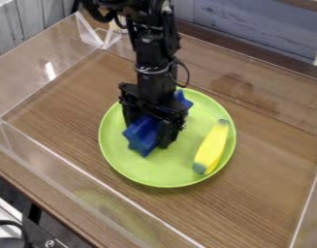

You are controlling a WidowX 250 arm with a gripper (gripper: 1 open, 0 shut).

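A green round plate [168, 170] rests on the wooden surface. My black gripper [150, 112] is down over the plate's middle, on or around a blue object [140, 139] that is partly hidden by its fingers; whether the fingers are closed on it cannot be made out. A smaller blue piece shows behind the gripper at the plate's back. A yellow elongated object [211, 149] lies on the right side of the plate.
The wooden tabletop [265, 194] is bare around the plate. A pale wall stands at the back, and clear strips run along the left side, with cables at the lower left corner.
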